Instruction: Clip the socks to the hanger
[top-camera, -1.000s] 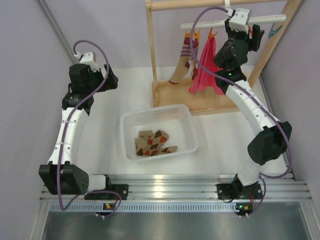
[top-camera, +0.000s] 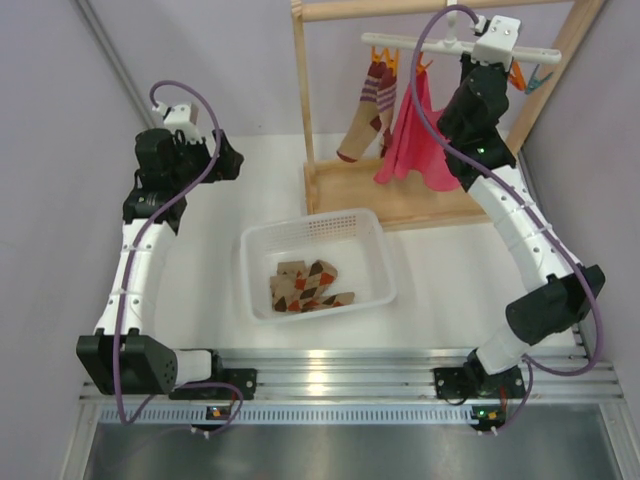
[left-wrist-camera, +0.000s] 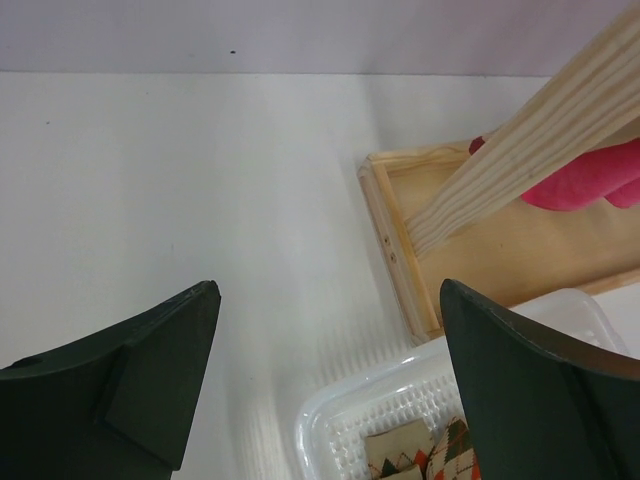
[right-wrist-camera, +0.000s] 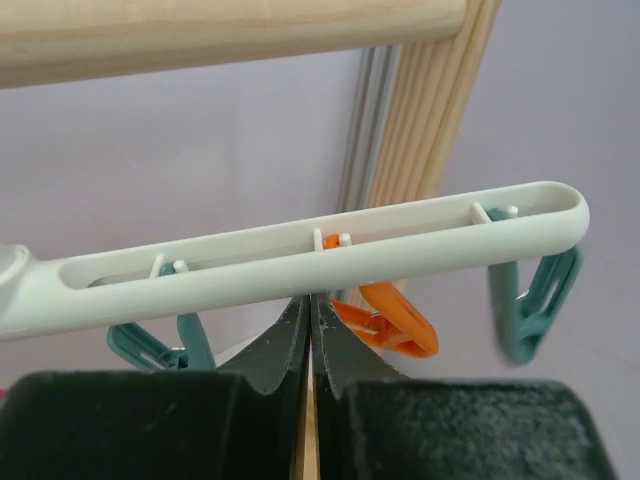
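The white hanger bar (top-camera: 400, 41) hangs at the upper right of the top view. Striped socks (top-camera: 368, 115) and a pink cloth (top-camera: 415, 140) hang from orange clips at its left part. In the right wrist view, my right gripper is shut at the bar's lower edge with nothing visible between its fingers. An orange clip (right-wrist-camera: 395, 325) shows just right of the fingertips. Argyle socks (top-camera: 310, 285) lie in the white basket (top-camera: 255, 240). My left gripper stands open and empty, left of the basket's back side.
A wooden frame (top-camera: 304, 90) surrounds the hanger, with a shallow wooden base (top-camera: 340, 190) below. Teal clips (right-wrist-camera: 515, 310) hang from the bar on either side of the orange one. White table (left-wrist-camera: 180, 200) lies free beneath the left gripper.
My right gripper is slightly further right along the hanger than about a second ago. Its fingers have just closed beside the orange clip between the teal ones and missed it. The bar now tilts down to the right, and the hanging items have swung. The left arm barely shifted.
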